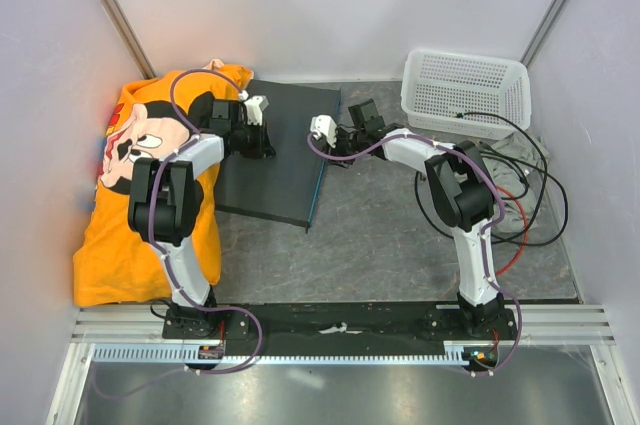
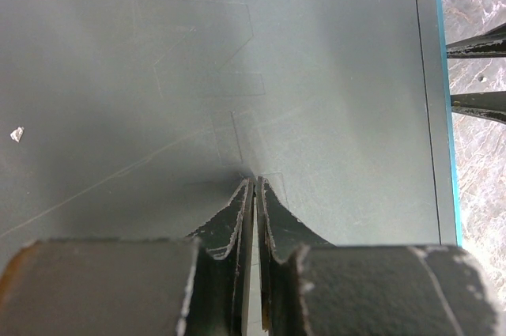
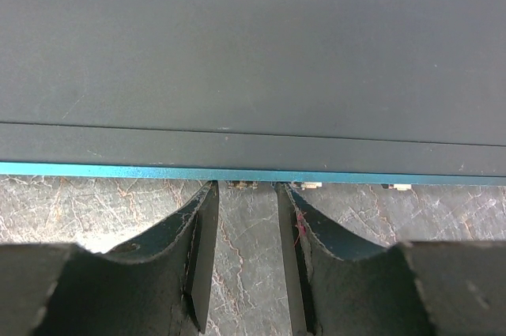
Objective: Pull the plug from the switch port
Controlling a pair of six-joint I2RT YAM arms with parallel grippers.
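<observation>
The dark flat switch [image 1: 275, 180] has a blue edge [image 3: 103, 170] along its right side. My left gripper is shut over its top surface, nothing showing between the fingertips. My right gripper is part open just outside the blue edge, its fingertips at small metal parts under that edge. Whether a plug is among them I cannot tell; the ports are hidden beneath the overhanging edge.
An orange cartoon cloth [image 1: 130, 245] lies along the left. A white basket [image 1: 420, 80] stands at the back right, with black and red cables [image 1: 525, 225] beside it. The floor front centre is clear.
</observation>
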